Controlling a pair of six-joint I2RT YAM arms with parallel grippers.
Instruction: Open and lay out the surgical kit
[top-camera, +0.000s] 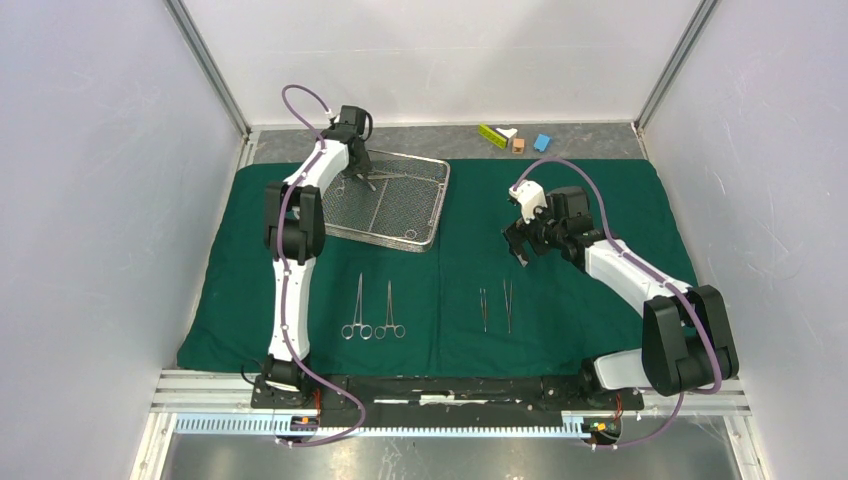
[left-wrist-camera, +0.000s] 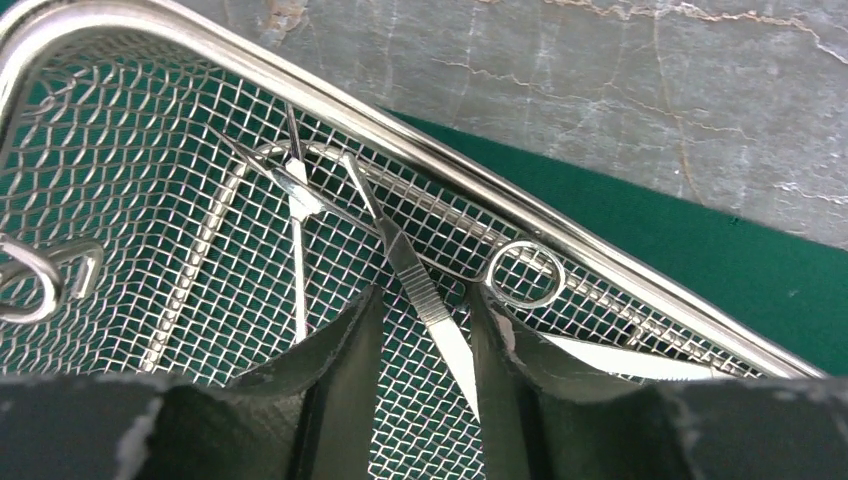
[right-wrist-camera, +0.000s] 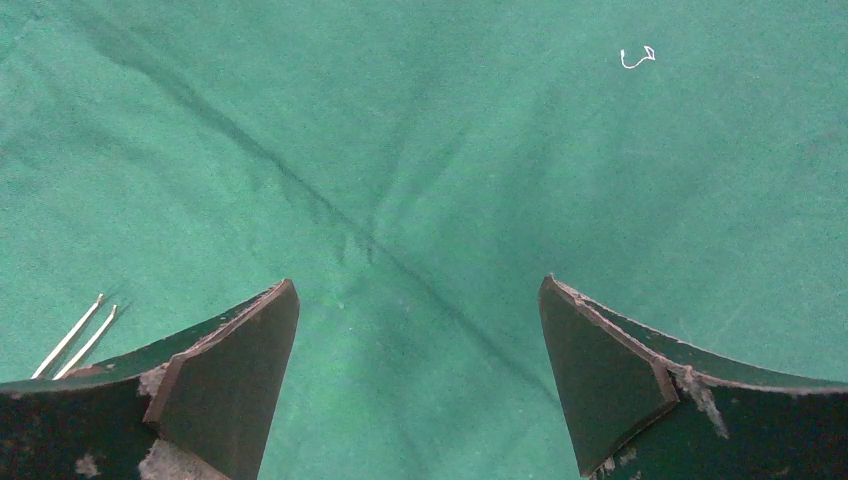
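In the top view, the wire mesh tray (top-camera: 388, 241) stands at the upper left of the green cloth with several instruments inside. My left gripper is over its back corner, fingers part open. Between the fingers in the left wrist view lies a scalpel handle (left-wrist-camera: 415, 275) with a ribbed grip, with a gap on either side. Scissors (left-wrist-camera: 290, 180) with a ring handle lie across the mesh beside it. Open and empty, my right gripper hangs over bare cloth. Two scissor-like clamps (top-camera: 357, 310) and two tweezers (top-camera: 508, 305) lie on the front cloth.
A green-yellow box (top-camera: 493, 136), a brown block (top-camera: 518, 145) and a blue block (top-camera: 542, 142) sit on the grey strip at the back. Tray walls (left-wrist-camera: 480, 190) rise close to my left fingers. The cloth's centre is clear.
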